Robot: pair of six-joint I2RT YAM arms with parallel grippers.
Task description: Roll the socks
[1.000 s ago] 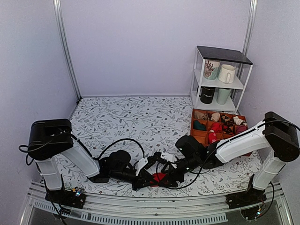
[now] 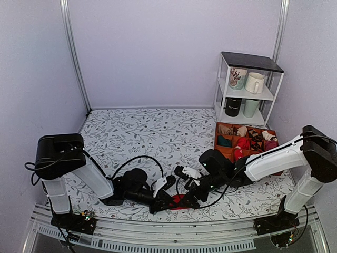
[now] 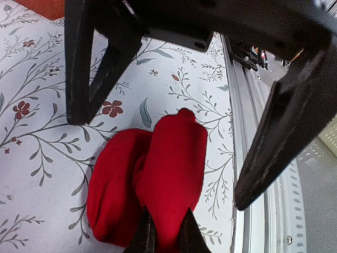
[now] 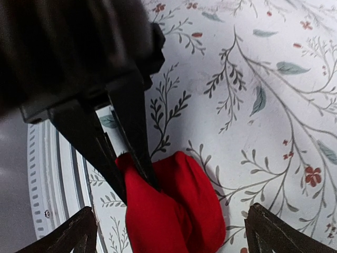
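Observation:
A red sock [image 3: 168, 163], partly folded over on itself, lies on the floral mat at the front edge, between both arms in the top view. My left gripper is shut on one end of it, seen at the bottom of the left wrist view. My right gripper [image 2: 187, 195] stands open just over and around the sock; in the left wrist view its two dark fingers are apart on either side, above the folded part.
An orange compartment box [image 2: 224, 150] with several rolled socks sits at the right. Behind it stands a shelf [image 2: 243, 94] with mugs and cups. The metal edge runs along the front. The back left of the mat is clear.
My right gripper has shifted slightly up and to the right from the sock. The left arm has barely moved.

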